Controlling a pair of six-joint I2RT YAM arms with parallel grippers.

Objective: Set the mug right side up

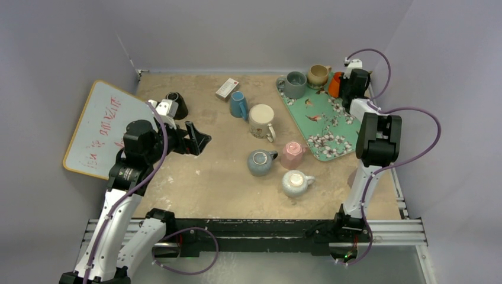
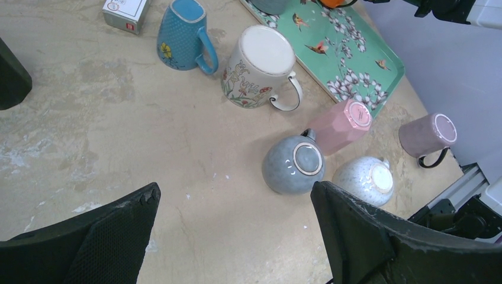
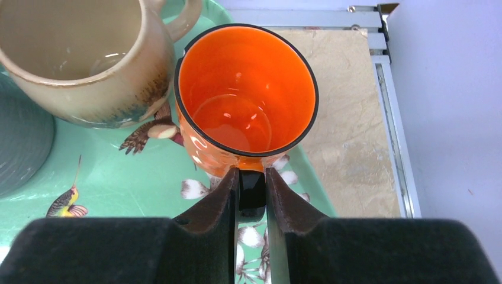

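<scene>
The orange mug (image 3: 248, 94) with a black rim stands upright, its mouth facing up, on the green flowered tray (image 1: 319, 127). Its black handle (image 3: 252, 198) points toward my right gripper, whose fingers are closed against both sides of it. From above, the right arm covers part of this mug. My left gripper is open over bare table on the left, with nothing between its fingers.
A cream mug (image 1: 318, 75) and a grey-green mug (image 1: 294, 84) stand beside the orange one on the tray. Upside-down mugs, including a pink mug (image 1: 292, 155) and a white mug (image 1: 260, 118), occupy the table's middle. A small box (image 1: 227, 88) lies at the back.
</scene>
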